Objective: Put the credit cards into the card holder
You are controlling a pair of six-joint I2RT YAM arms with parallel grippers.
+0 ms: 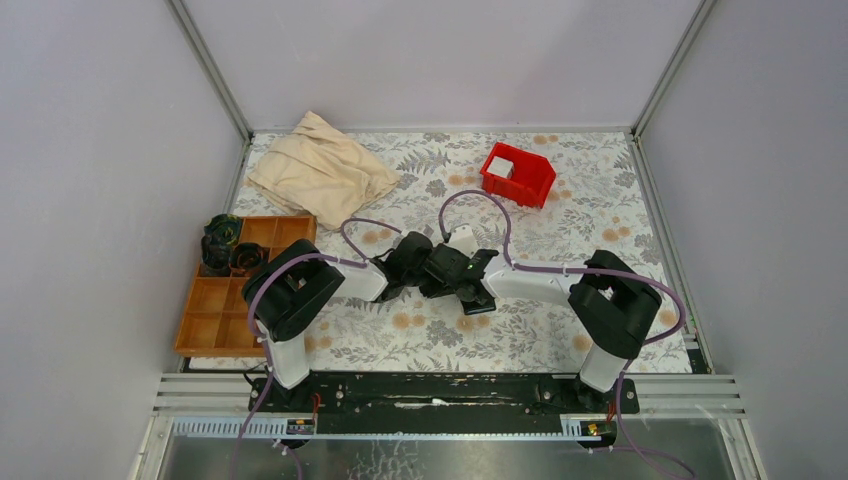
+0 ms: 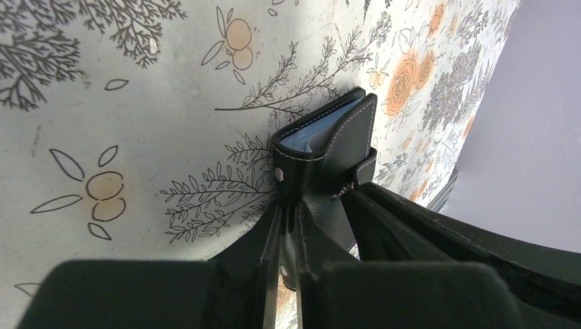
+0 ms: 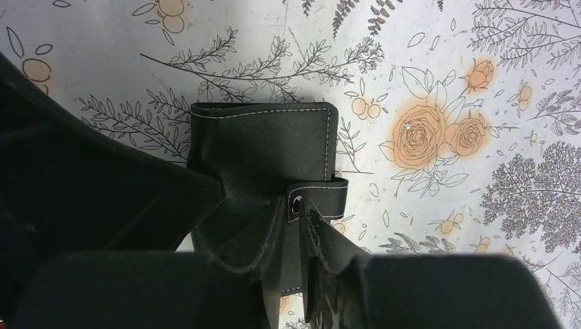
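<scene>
In the right wrist view the black leather card holder [image 3: 264, 147] shows its front, its strap [image 3: 322, 199] folded over the right edge. Whether the snap is fastened I cannot tell. My right gripper is at the strap's end, its fingers slightly apart on either side of the metal snap. From the left wrist view the holder [image 2: 329, 161] is seen along its open edge, with pale blue and white sheets or cards [image 2: 316, 133] inside. My left gripper is shut on the holder's side. From above, the arms hide most of the holder [image 1: 479, 307].
A red bin [image 1: 545, 178] with a white block stands at the back right. At the left are a wooden compartment tray [image 1: 208, 295] with dark rolled items and a beige cloth [image 1: 320, 170]. The two grippers are close together, leaving little room between them.
</scene>
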